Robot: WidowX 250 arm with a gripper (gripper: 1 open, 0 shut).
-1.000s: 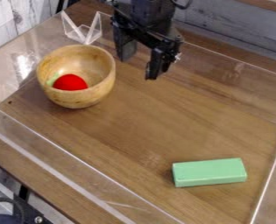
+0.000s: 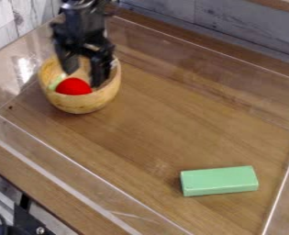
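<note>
My gripper (image 2: 85, 57) hangs over a wooden bowl (image 2: 95, 102) at the upper left, its open, blurred fingers down at the bowl's rim and around its upper part. Inside the bowl is a red round object (image 2: 74, 86) with a pale green piece beside it, partly hidden. A light green block (image 2: 219, 181) lies at the lower right of the wooden surface (image 2: 147, 147).
The middle and upper right of the wooden surface are clear. A pale wall (image 2: 227, 16) runs behind the back edge. At the lower left the surface ends at an edge, with dark cables below it.
My gripper has moved left and down from above the middle back to over and into the bowl. The bowl and green block look unmoved.
</note>
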